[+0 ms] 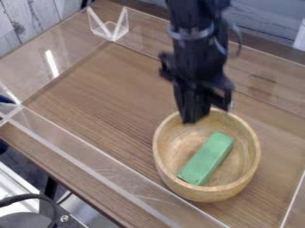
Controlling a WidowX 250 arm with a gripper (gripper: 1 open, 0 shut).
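A round wooden bowl point(173, 156) sits on the table at the right front. A green block point(206, 157) lies inside it. My dark gripper point(188, 99) hangs above the back of the bowl, blurred, apart from the block. Its fingertips are too blurred to show clearly whether they are open or shut.
The wooden table point(95, 89) is clear to the left. A clear plastic object point(107, 22) stands at the back left. A cable point(30, 207) lies at the lower left edge.
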